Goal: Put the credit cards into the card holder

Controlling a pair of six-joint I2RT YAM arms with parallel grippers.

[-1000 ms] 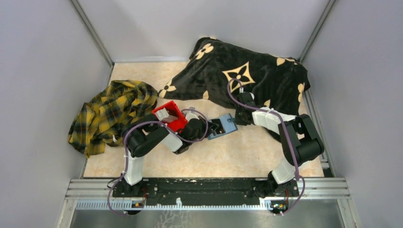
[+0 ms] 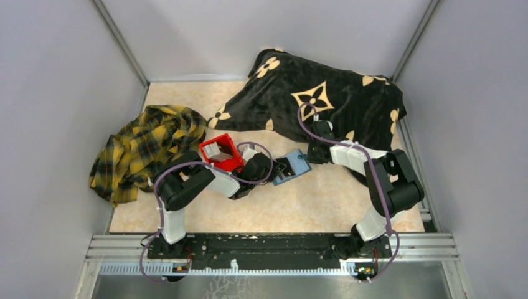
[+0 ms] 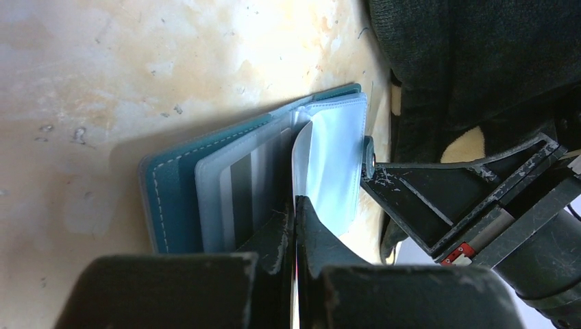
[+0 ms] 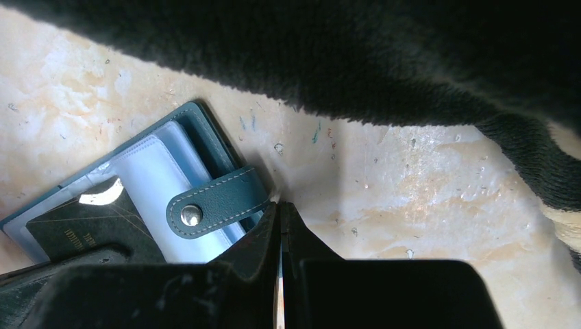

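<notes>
The blue card holder (image 2: pixel 297 161) lies on the table between my grippers, its snap strap (image 4: pixel 219 202) at one end and a dark card (image 4: pixel 82 219) visible on its pale sleeves. My left gripper is shut at the sleeves, its tips on a thin pale sleeve edge (image 3: pixel 301 151); whether it pinches it, I cannot tell clearly. My right gripper is shut, its tips on the table beside the strap's end. In the top view a red box (image 2: pixel 227 163) with pale contents sits left of the holder.
A black patterned blanket (image 2: pixel 317 81) lies along the back, close behind the holder. A yellow plaid cloth (image 2: pixel 140 149) is heaped at the left. The table front below the holder is clear.
My left gripper and arm have shifted very slightly, and the holder appears nudged a little with them. The right arm has not visibly moved.
</notes>
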